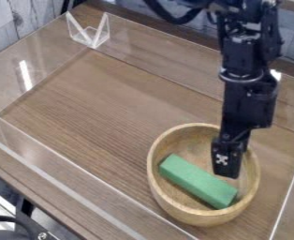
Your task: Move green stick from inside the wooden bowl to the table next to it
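Observation:
The green stick (198, 181) lies on the floor of the wooden bowl (166, 147), slanting from upper left to lower right. My black gripper (228, 161) points down over the right part of the bowl, beyond the stick's right end. Its dark fingers blend with the arm, so how far apart they stand is unclear. Nothing green shows between them, and the stick's whole length is visible below and left of them.
Bare wooden table (87, 117) spreads left of the bowl. A clear, wire-like holder (90, 31) stands at the far left back. Dark cables (15, 225) lie at the lower left corner, and the bowl sits near the front edge.

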